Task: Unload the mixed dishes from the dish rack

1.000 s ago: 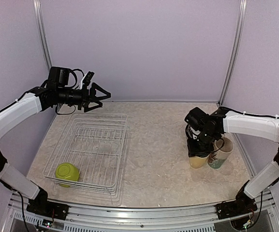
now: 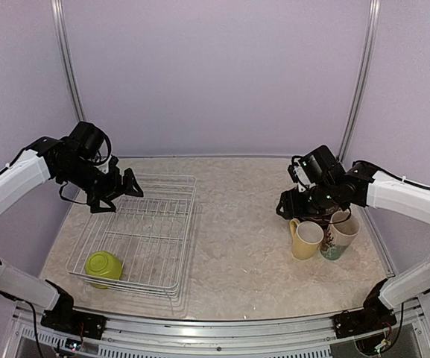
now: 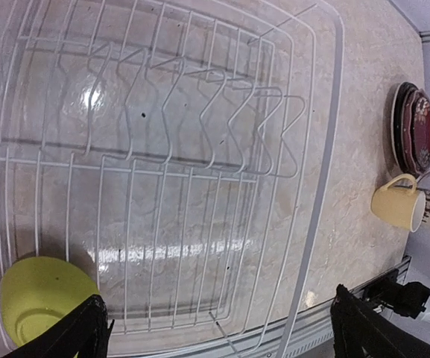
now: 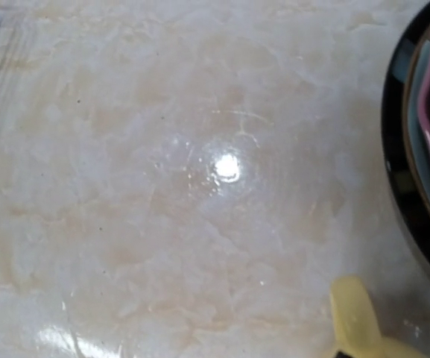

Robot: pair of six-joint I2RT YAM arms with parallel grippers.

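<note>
A white wire dish rack (image 2: 191, 216) stands on the left of the table. In its front left corner rests a green bowl (image 2: 103, 265), also seen as the green bowl (image 3: 43, 294) in the left wrist view. Above the rack's back part hangs my left gripper (image 2: 123, 195), open and empty. On the right, a yellow mug (image 2: 306, 240) and a patterned cup (image 2: 340, 236) stand side by side. Just behind and above the mug is my right gripper (image 2: 283, 207), open, holding nothing; it and its arm cover most of the stacked plates (image 3: 414, 127).
Bare tabletop (image 2: 233, 239) lies between the rack and the mugs. In the right wrist view, the mug's handle (image 4: 355, 317) is close to the dark plate rim (image 4: 395, 168). A metal rail (image 2: 222, 328) runs along the front edge.
My left gripper has come down and toward the rack, its fingers turning downward. The right gripper has lifted off the yellow mug and moved back and left; the mug stays standing.
</note>
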